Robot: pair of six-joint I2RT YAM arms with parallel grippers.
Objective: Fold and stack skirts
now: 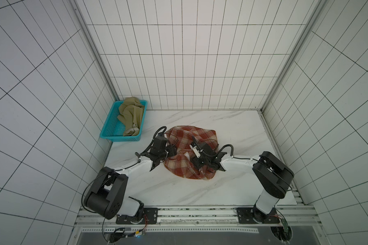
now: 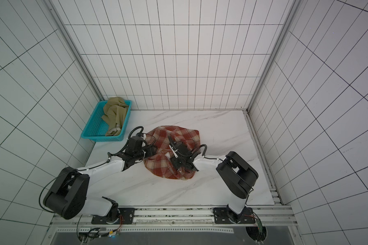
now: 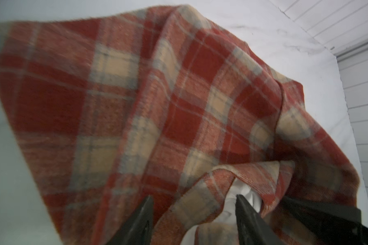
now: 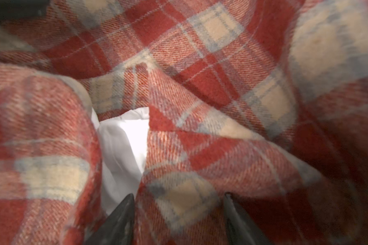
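Note:
A red and beige plaid skirt [image 1: 186, 132] lies crumpled in the middle of the white table, with a patch of white lining [image 4: 122, 151] showing among its folds. My left gripper is open over the skirt's left part, its fingertips near a raised fold beside the lining. My right gripper is low on the skirt toward the right and front, open, with a folded plaid flap between and beneath its fingers but not clamped.
A teal basket [image 1: 108, 128] at the back left holds khaki cloth [image 1: 130, 114]. Bare marble table [image 1: 241, 130] surrounds the skirt at the back right and front. Tiled walls enclose the sides and back.

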